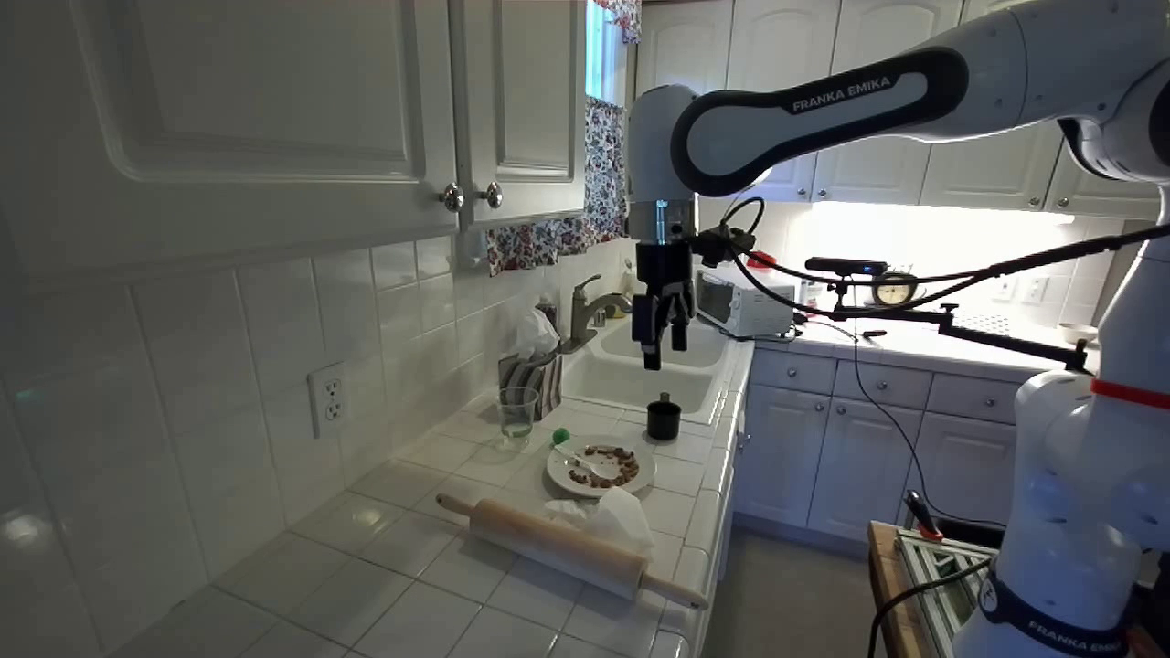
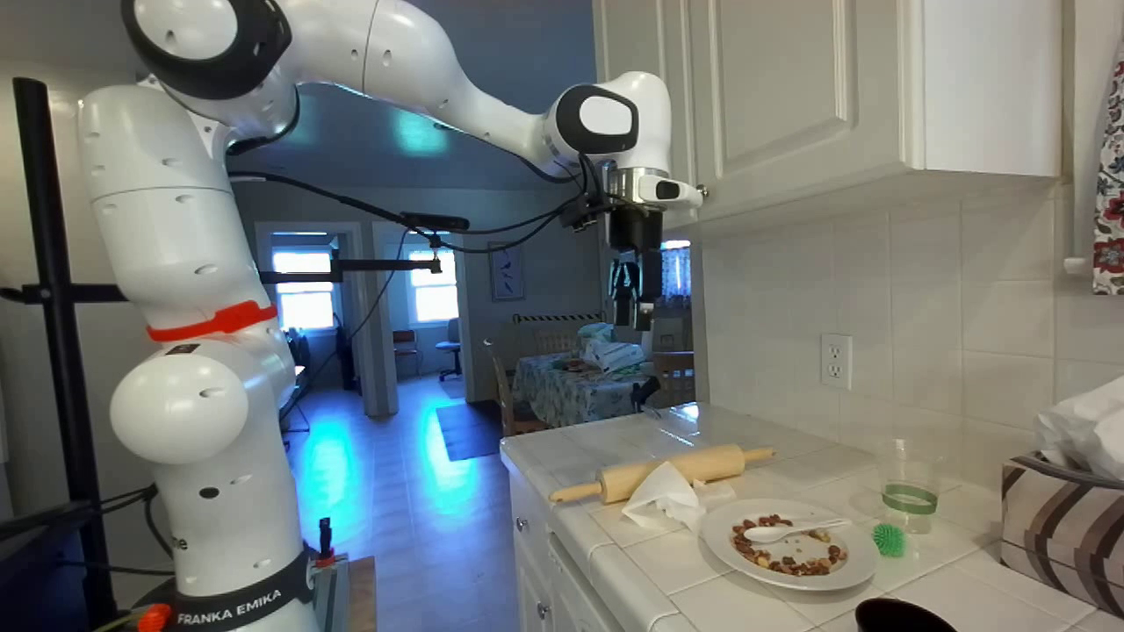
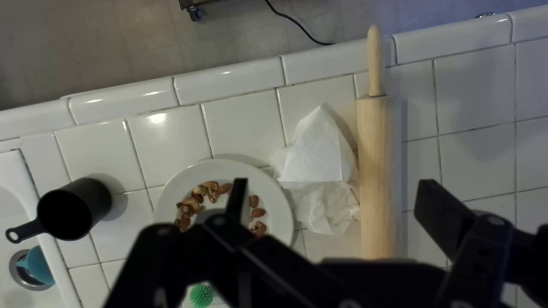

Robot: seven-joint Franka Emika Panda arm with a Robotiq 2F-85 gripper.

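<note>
High above the counter hangs my gripper, fingers pointing down and spread wide, with nothing between them. Below it in the wrist view lie a crumpled white tissue (image 3: 316, 159) and a wooden rolling pin (image 3: 379, 174). The white plate (image 3: 280, 205) holds nuts (image 3: 190, 206) and, in exterior view 2, a white spoon (image 2: 790, 530); in the wrist view a finger covers part of the plate. A black cup (image 3: 74, 208) with a handle stands near the sink. Beside the plate is a green spiky ball (image 2: 888, 541), and near it a clear cup (image 2: 910, 490) with a green band.
A striped tissue box (image 1: 531, 384) stands by the wall, near the faucet (image 1: 592, 313) and sink (image 1: 647, 378). Upper cabinets (image 1: 329, 132) overhang the counter. Bare tiles (image 1: 329, 570) lie beyond the rolling pin, and the counter's front edge (image 3: 231, 79) drops to the floor.
</note>
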